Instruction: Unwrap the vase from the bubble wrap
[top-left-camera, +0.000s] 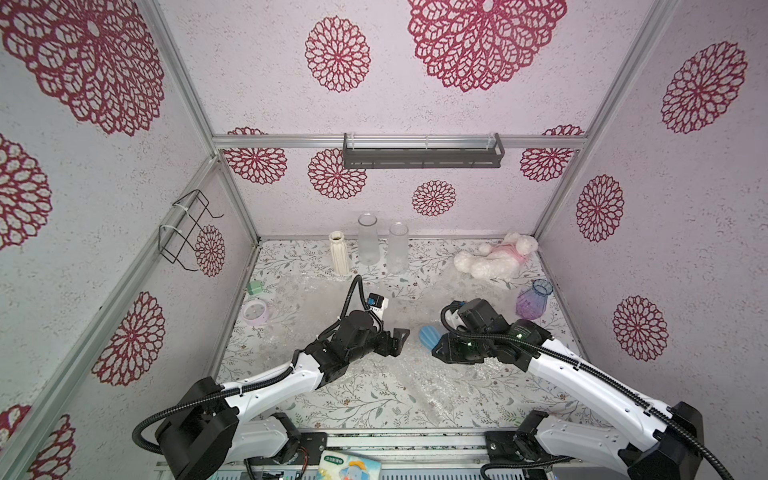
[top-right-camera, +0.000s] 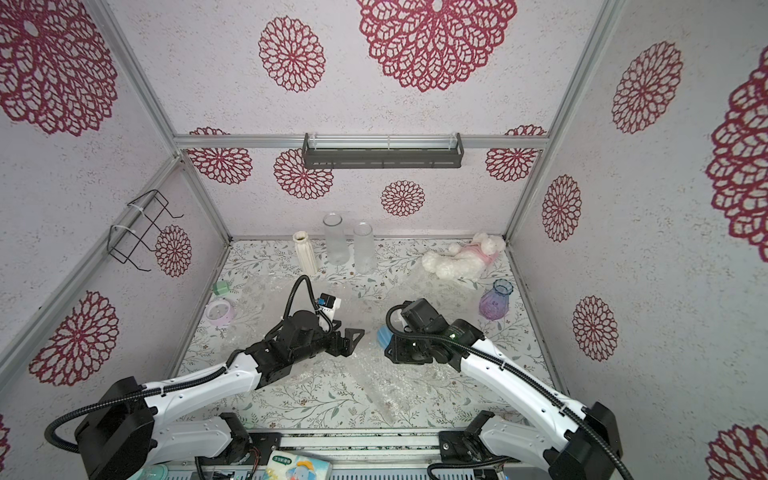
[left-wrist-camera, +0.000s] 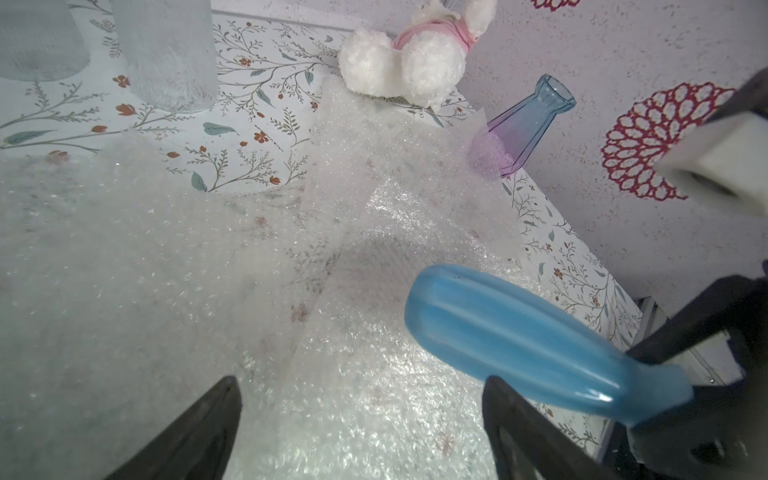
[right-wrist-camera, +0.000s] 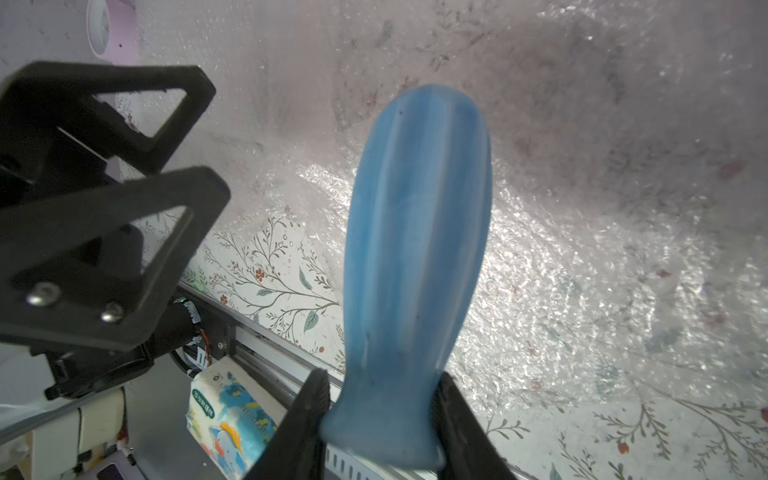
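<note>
The ribbed blue vase (right-wrist-camera: 416, 224) is bare of wrap and lies tilted in the air, its narrow neck held by my right gripper, which is shut on it. In the left wrist view the vase (left-wrist-camera: 512, 336) points its rounded base toward the middle. Below it the clear bubble wrap (left-wrist-camera: 320, 336) is spread flat across the table. My left gripper stands open, nothing between its fingers, just left of the vase in the top left view. The left fingers (right-wrist-camera: 152, 200) also show at the side of the right wrist view.
A cream vase (top-left-camera: 340, 254) and two frosted glasses (top-left-camera: 368, 240) stand at the back. A white plush toy (top-left-camera: 497, 257) and a purple vase (top-left-camera: 533, 299) occupy the right. Pale tape (top-left-camera: 255, 312) lies at the left. At the front edge of the table a blue-and-white pack lies between the arm bases.
</note>
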